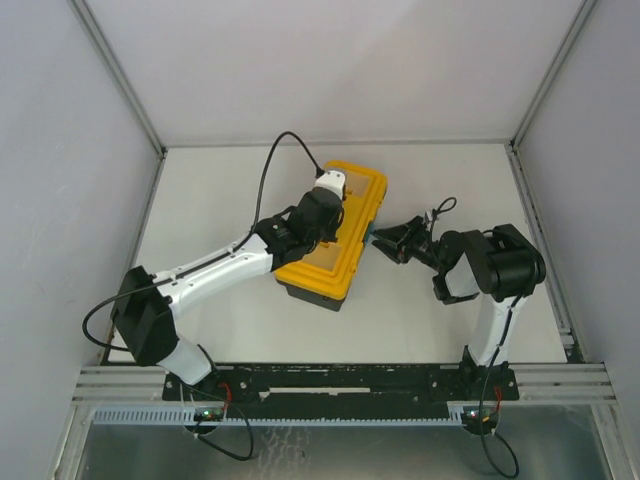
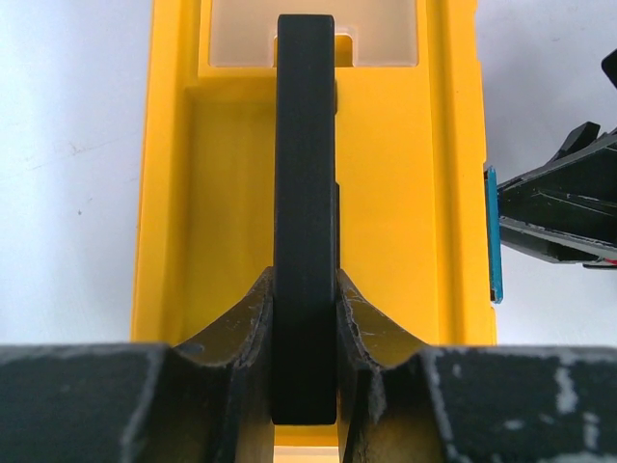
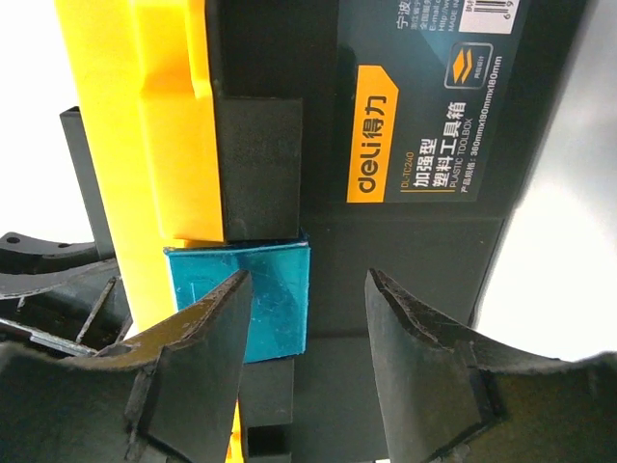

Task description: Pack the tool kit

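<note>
The toolbox has a yellow lid [image 1: 325,257] and a black base [image 1: 312,296]; it stands closed and slanted in the middle of the table. Over its lid, my left gripper is shut on the black handle [image 2: 305,145], one finger against either side. A blue latch [image 3: 278,299] sits on the box's right side, across the seam between lid and base. My right gripper is open facing that side, one fingertip [image 3: 239,289] overlapping the latch in view; I cannot tell whether they touch. Nothing is held between its fingers.
Bare white table [image 1: 430,320] surrounds the box, with free room to the left and right. Walls close off the back and both sides. A printed label [image 3: 429,106] is on the base's side. No loose tools are in view.
</note>
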